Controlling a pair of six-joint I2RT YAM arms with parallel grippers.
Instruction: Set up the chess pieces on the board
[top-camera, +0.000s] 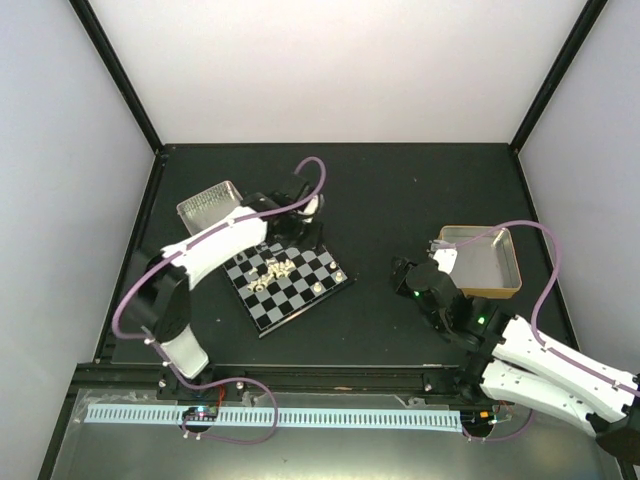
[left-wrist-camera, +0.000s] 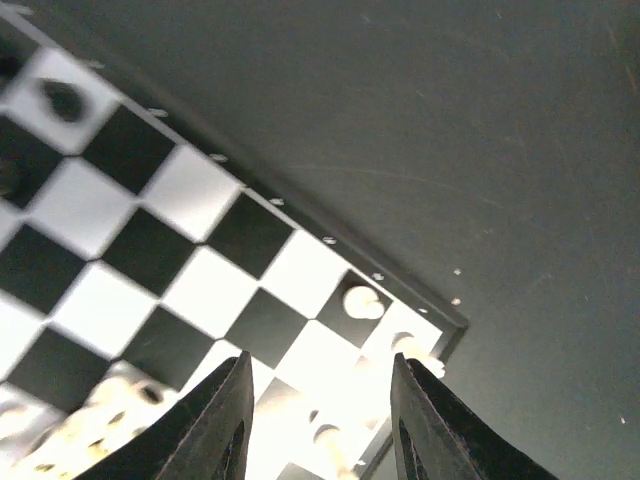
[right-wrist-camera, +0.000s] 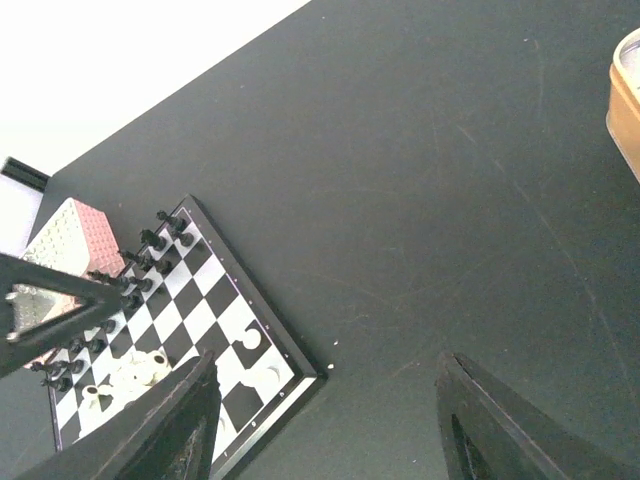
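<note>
The chessboard (top-camera: 290, 300) lies centre-left on the dark table. A cluster of white pieces (top-camera: 270, 273) lies on it; single white pieces (left-wrist-camera: 362, 302) stand near its right corner. Dark pieces (right-wrist-camera: 154, 239) line the far edge in the right wrist view. My left gripper hangs over the board, blurred in motion, open with nothing between its fingers. My right gripper is apart from the board, to its right, fingers spread, empty.
A mesh basket (top-camera: 208, 205) sits behind the board on the left. A tan-rimmed tray (top-camera: 480, 292) stands beside my right arm. The table between board and tray is clear.
</note>
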